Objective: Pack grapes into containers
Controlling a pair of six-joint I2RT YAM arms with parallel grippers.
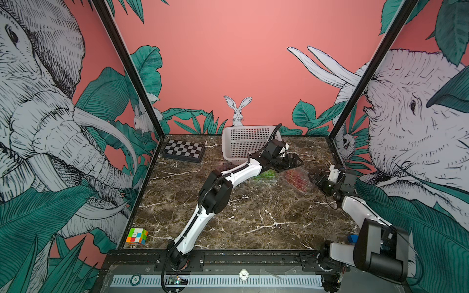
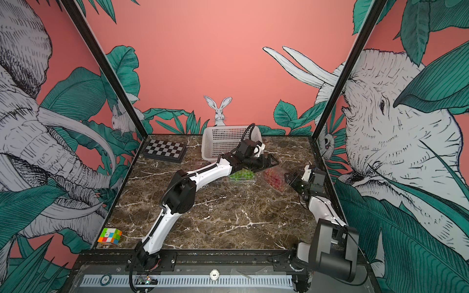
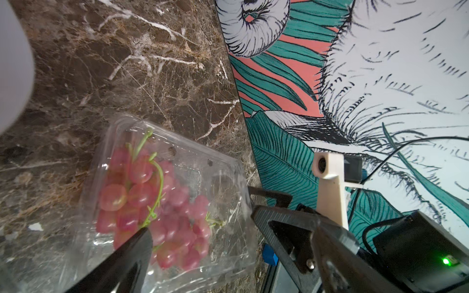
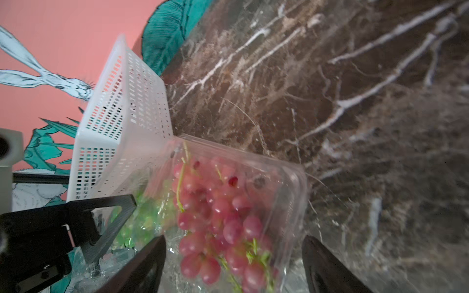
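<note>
A clear plastic container (image 1: 298, 181) of red grapes lies between my two grippers. Its red grapes (image 3: 141, 195) with green stems show through the plastic in the left wrist view, and more red grapes (image 4: 229, 214) appear in the right wrist view. At the container's far left side, my left gripper (image 1: 296, 160) is open with nothing held. On its right side, my right gripper (image 1: 314, 178) stands part open, its fingers (image 4: 141, 268) apart near the container. A second container with green grapes (image 2: 242, 174) sits to the left, partly beneath my left arm.
Behind the containers stands a white perforated basket (image 1: 244, 141). A checkered board (image 1: 183, 150) lies at the back left, and a puzzle cube (image 1: 136, 235) at the front left. The front middle of the table is clear.
</note>
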